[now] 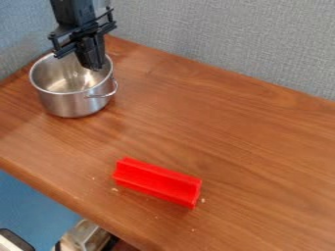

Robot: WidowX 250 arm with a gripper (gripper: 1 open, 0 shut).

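The black gripper (92, 59) hangs at the upper left, its fingers pointing down into the mouth of a steel pot (73, 100) that has a wire handle on its right side. The gripper looks shut, and I see nothing between its fingers, though the tips are small and dark against the pot. A red elongated block (157, 181) lies on the wooden table toward the front.
The wooden table (242, 127) is clear across its middle and right. A grey padded wall (236, 39) runs along the back and left. Past the table's front-left edge are a blue floor and some metal hardware (85, 235).
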